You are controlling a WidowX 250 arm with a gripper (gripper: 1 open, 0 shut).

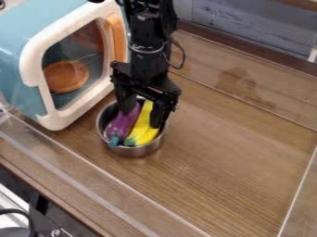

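My black gripper (pixel 144 106) hangs open over a steel bowl (pixel 130 148), its fingers down at the rim and around the upper ends of the toys inside. A purple eggplant (pixel 121 126) lies in the left of the bowl and a yellow banana (pixel 144 131) in the right. The fingertips are dark and partly hidden among these items, so whether they touch either one is unclear.
A toy microwave (pixel 31 46) in teal and white stands at the left, its door closed with an orange plate (pixel 66 74) inside. The wooden counter (pixel 235 157) is clear to the right, with a wall behind.
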